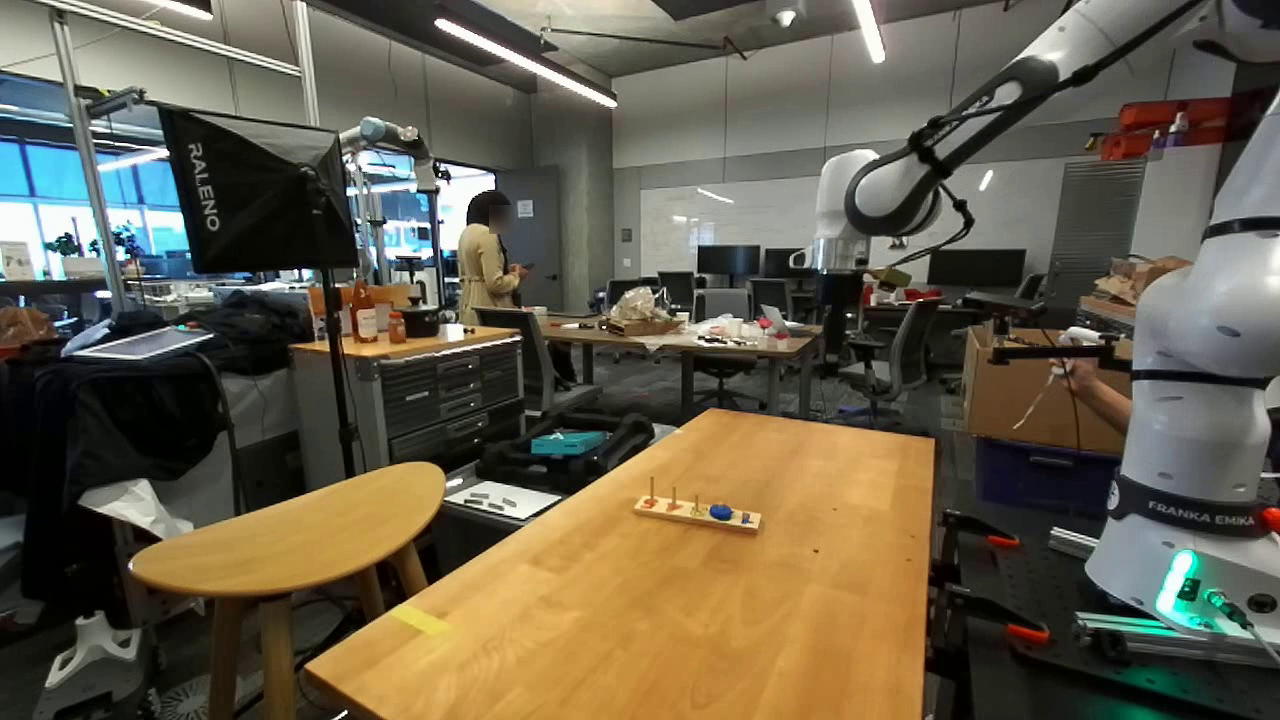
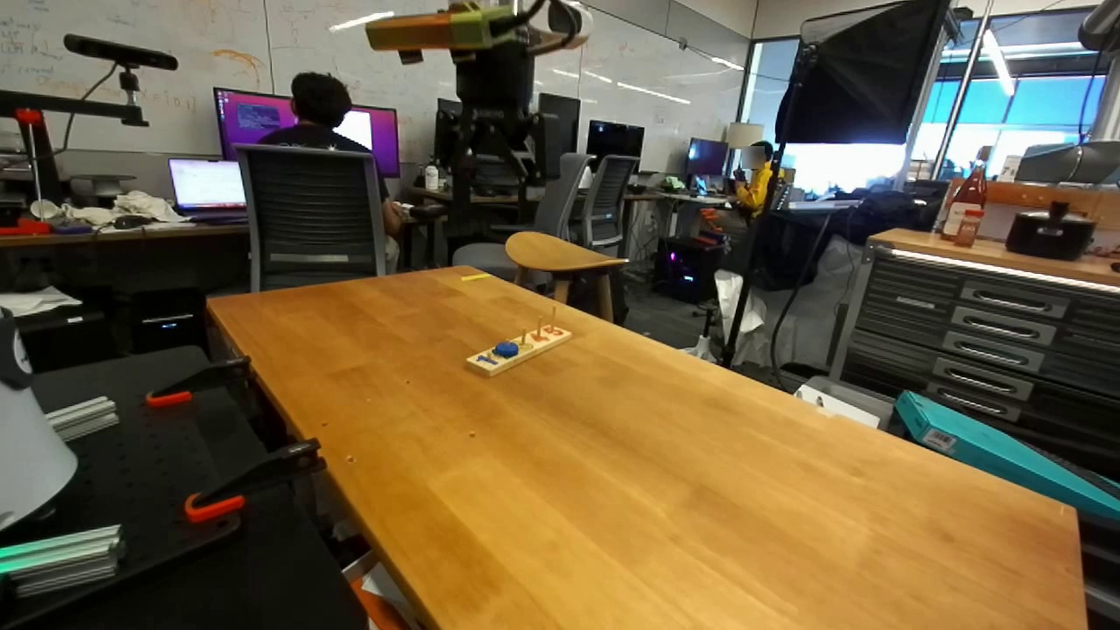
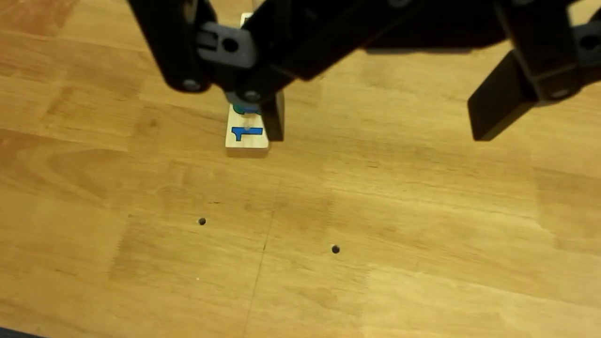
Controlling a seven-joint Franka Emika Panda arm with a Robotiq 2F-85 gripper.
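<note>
A pale wooden board [image 1: 680, 511] with upright pegs lies on the table, a blue piece [image 1: 720, 511] sitting toward one end of it. The exterior view 2 shows the same board [image 2: 485, 368] and blue piece [image 2: 506, 348], with painted numerals on the wood. In the wrist view only the board's end with a blue "1" [image 3: 246, 133] shows clearly; my finger hides much of the rest. High above the table, my gripper stands open, its fingers wide apart with only bare tabletop seen between them. The gripper [image 2: 499, 173] is well clear of the board.
Around the board the wooden table [image 1: 792, 600] is bare. Clamps [image 1: 984, 528] grip its edge on the robot's side. A curved stool [image 1: 300, 528] stands off the other long side.
</note>
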